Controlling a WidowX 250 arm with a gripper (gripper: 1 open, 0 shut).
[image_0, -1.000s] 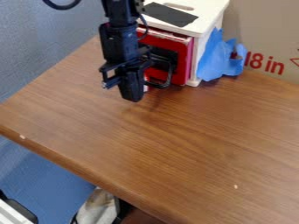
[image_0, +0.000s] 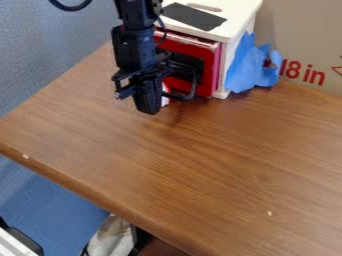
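Note:
My black gripper (image_0: 148, 98) hangs at the upper middle, in front of a small white box-like appliance (image_0: 238, 14) with a red front (image_0: 205, 55) and a dark patch on top. Its fingertips point down, low over the wooden table, beside the appliance's black-edged front. A small white piece shows just behind the fingers, mostly hidden by them. Whether the fingers are open or shut, or hold anything, I cannot tell from this view.
A blue cloth or bag (image_0: 251, 67) sits right of the appliance, against a cardboard panel (image_0: 310, 40) with red lettering. The wooden table (image_0: 201, 170) is bare across the front and right. Its left edge runs diagonally, with blue floor beyond.
My gripper has shifted very slightly up and to the left over the last second. The rest of the scene looks the same.

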